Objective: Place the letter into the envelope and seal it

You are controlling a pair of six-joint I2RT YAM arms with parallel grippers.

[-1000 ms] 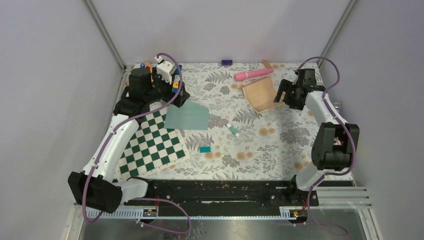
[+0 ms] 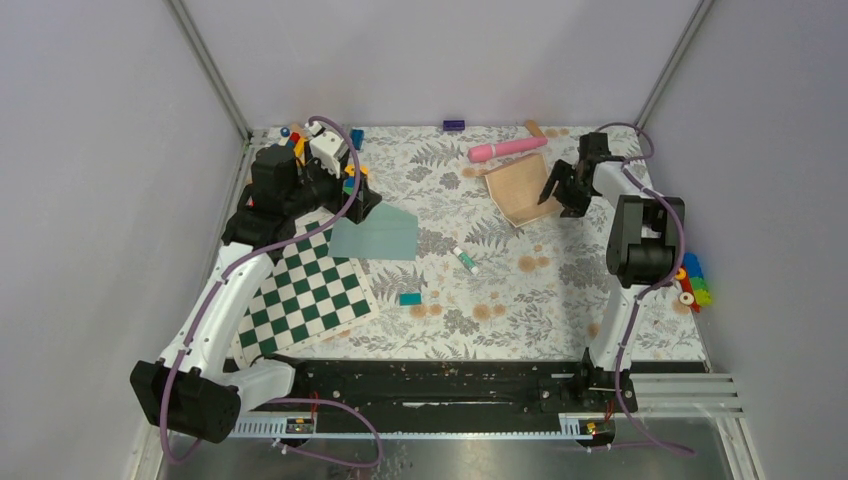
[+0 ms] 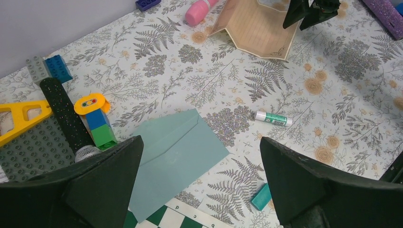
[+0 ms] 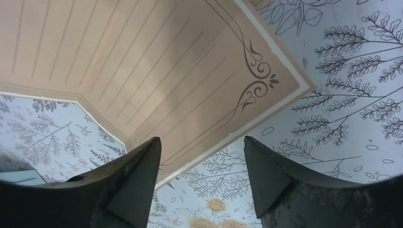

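Observation:
The tan lined letter [image 2: 515, 192] lies with creased, slightly raised panels at the back right; its lines and scrollwork [image 4: 190, 80] fill much of the right wrist view. My right gripper is low over its outer edge, fingers apart with nothing seen held. The pale teal envelope [image 2: 372, 235] lies left of centre with its flap visible. My left gripper hovers over that side, open and empty. A small glue stick [image 2: 465, 260] lies on the patterned mat between the two papers.
A green checkerboard [image 2: 300, 305] lies front left, toy bricks [image 3: 100, 126] back left. A pink cylinder [image 2: 505, 148] is behind the letter, a small teal block [image 2: 410, 298] at centre front. The front centre-right is mostly clear.
My right arm has moved inward to the left, its gripper shifting a little over the letter's right edge. The left arm moved slightly; the papers look unchanged.

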